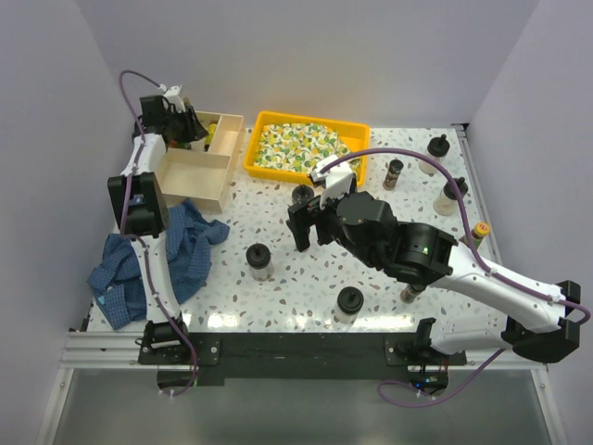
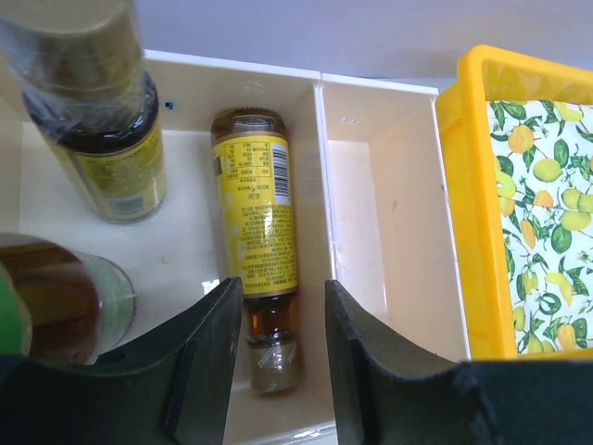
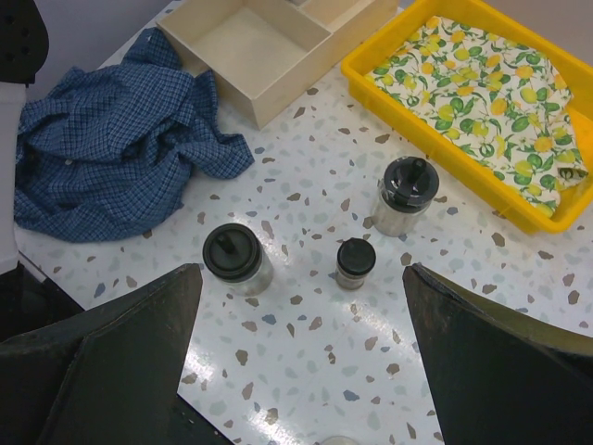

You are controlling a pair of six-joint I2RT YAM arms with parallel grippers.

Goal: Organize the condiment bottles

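In the left wrist view my left gripper stands open over a beige box's compartment, where a yellow-labelled bottle lies on its side, a second bottle stands to the left of it and a brown bottle is at the left. My right gripper is open above the table. Below it are a black-lidded jar, a small bottle and another jar. More bottles, among them a jar and a small bottle, stand around the table in the top view.
A yellow tray with lemon-print cloth is at the back, right of the box. A blue checked cloth covers the left front. The centre of the table has some free space.
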